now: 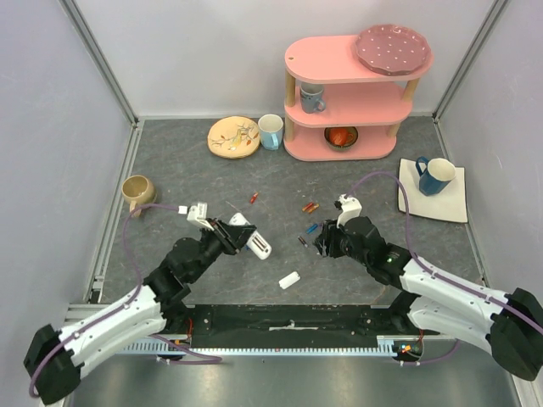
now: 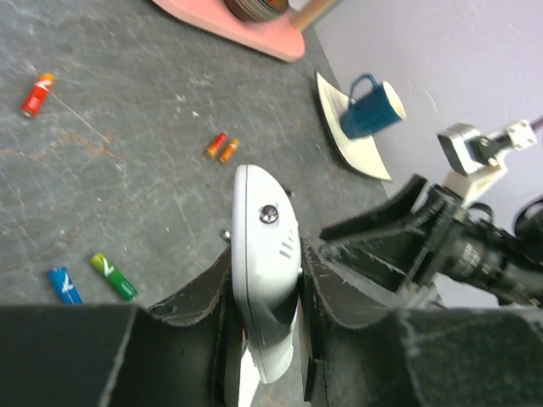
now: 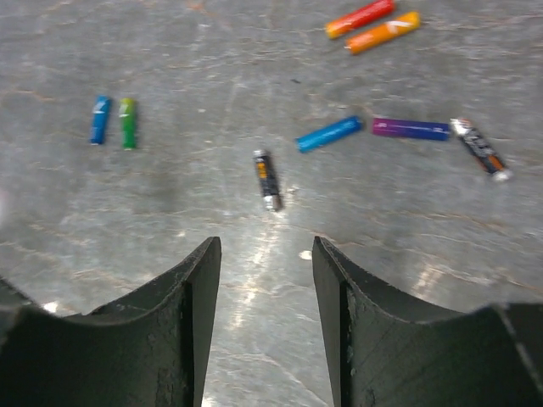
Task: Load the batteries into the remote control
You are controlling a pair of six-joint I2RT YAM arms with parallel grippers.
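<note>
My left gripper (image 1: 241,237) is shut on the white remote control (image 2: 265,254), holding it above the table with its end towards the left wrist camera. In the top view the remote's battery compartment (image 1: 259,245) faces up; whether a battery sits in it is too small to tell. My right gripper is part open, nothing between its fingers, above the table. Ahead of its fingertips lies a black battery (image 3: 266,180). Around it are a blue battery (image 3: 329,134), a purple battery (image 3: 411,129) and another black battery (image 3: 481,150). The white battery cover (image 1: 289,280) rests near the front edge.
A red battery (image 3: 360,18) and an orange battery (image 3: 383,33) lie farther back, another red one (image 1: 254,197) to the left. A pink shelf (image 1: 344,147), plate (image 1: 233,137) and mugs stand at the back; a blue mug (image 1: 437,176) is at the right.
</note>
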